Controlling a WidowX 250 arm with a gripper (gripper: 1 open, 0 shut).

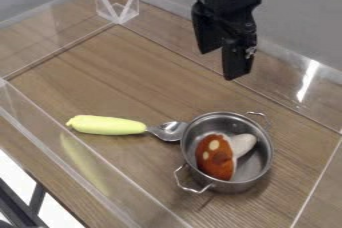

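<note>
My black gripper [221,56] hangs over the back right of the wooden table, above and behind a steel pot [251,175]; whether its fingers are open or shut is unclear from this angle. In the pot lie a brown-orange toy [214,158] with pale spots and a white piece [243,143]. To the pot's left, a spoon with a yellow handle [104,124] lies on the table, its metal head [168,130] close to the pot.
A clear plastic bracket [118,10] stands at the back left. Clear low walls border the table [127,72] at the left and front. The middle and back left of the table are otherwise bare.
</note>
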